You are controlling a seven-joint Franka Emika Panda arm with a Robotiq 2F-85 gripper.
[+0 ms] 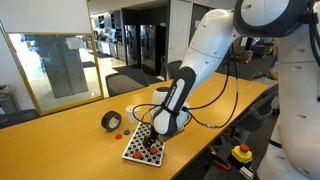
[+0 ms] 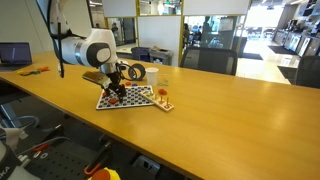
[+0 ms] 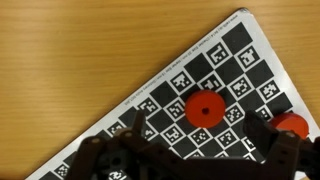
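Observation:
Two red round pieces rest on the black-and-white patterned board (image 3: 160, 125). One red piece (image 3: 205, 109) lies inward from the board's corner; the other red piece (image 3: 291, 125) is close to the corner edge, partly behind a finger. My gripper is open above the board, its black fingers apart, with the first piece showing in the gap and nothing held. In exterior view 1 the gripper (image 1: 155, 138) hangs low over the board (image 1: 133, 148), and red pieces show near the board's front side.
Beyond the board stand a black round object (image 1: 111, 121) and a white cup (image 2: 152, 75). Small red and blue pieces (image 1: 127, 132) lie between. A wooden strip with a red piece (image 2: 162, 92) sits beside the board. The table's left part is clear.

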